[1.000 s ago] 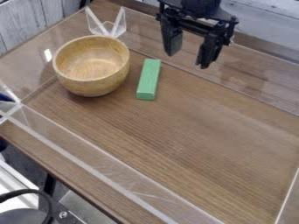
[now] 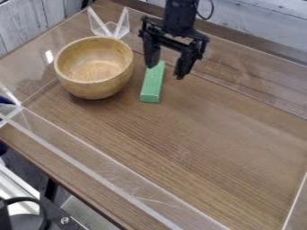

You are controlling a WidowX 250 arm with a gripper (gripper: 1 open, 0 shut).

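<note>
My black gripper [image 2: 171, 52] hangs at the top centre of the camera view, open, above and a little behind a green block [image 2: 153, 83] lying on the wooden table top. A tan round bowl [image 2: 93, 85] sits left of the green block.
A clear, angular object [image 2: 109, 24] stands behind the bowl at the upper left. Dark cables lie at the lower left corner. The wooden surface to the right and in front is clear.
The gripper has moved left, to above the green block. The bowl and green block look unmoved.
</note>
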